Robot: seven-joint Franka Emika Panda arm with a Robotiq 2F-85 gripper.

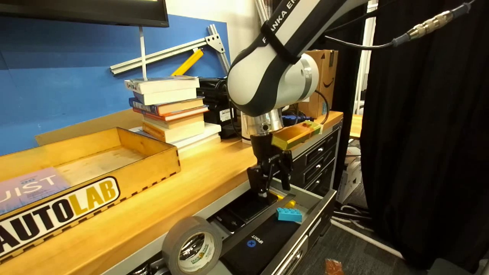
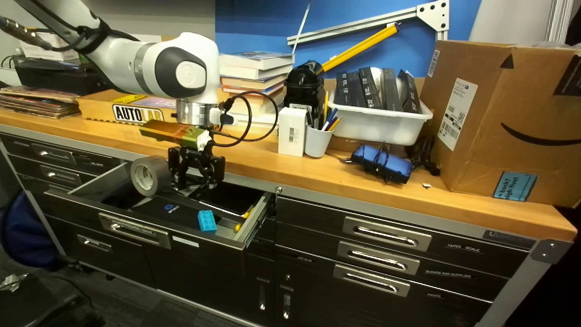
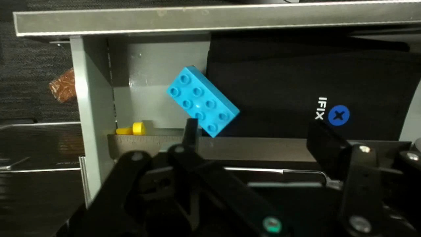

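Observation:
A light blue toy brick (image 3: 201, 100) lies studs up inside the pulled-out drawer, partly over the black IFIXIT pouch (image 3: 268, 87) and partly over the bare grey drawer floor. In the first exterior view the brick (image 1: 289, 214) sits near the drawer's front right. My gripper (image 1: 274, 190) hangs over the back part of the drawer, behind the brick and apart from it. Its fingers (image 3: 191, 136) stand wide apart in the wrist view, with nothing held between them. The second exterior view shows the brick (image 2: 207, 220) lower and nearer the front than the gripper (image 2: 193, 185).
A roll of grey tape (image 1: 192, 247) leans at the drawer's left end. A metal ruler (image 3: 252, 149) and a small yellow piece (image 3: 138, 128) lie in the drawer. The wooden AUTOLAB tray (image 1: 160, 160) and a stack of books (image 1: 174, 110) occupy the worktop.

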